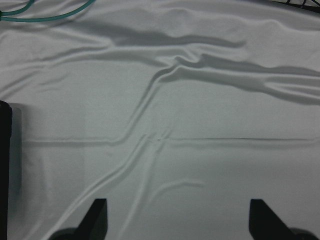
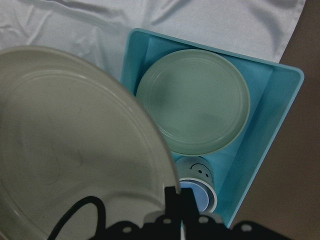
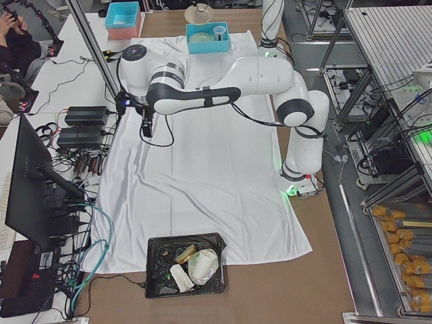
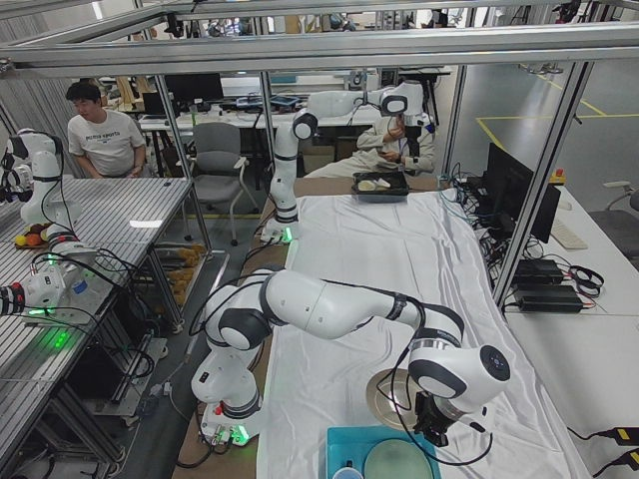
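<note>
A beige plate (image 2: 70, 125) is held at its rim by my right gripper, whose fingers are shut on it; it hangs beside and above a blue tray (image 2: 265, 140). Inside that tray lie a green plate (image 2: 192, 102) and a smiley-faced cup (image 2: 195, 170) with a blue one inside. My left gripper is open over bare white cloth, nothing between its fingers.
A black bin (image 3: 155, 270) with food scraps and white items sits at the far end from the blue tray. Monitors, cables and electronics line one side. The middle of the cloth (image 3: 202, 189) is clear.
</note>
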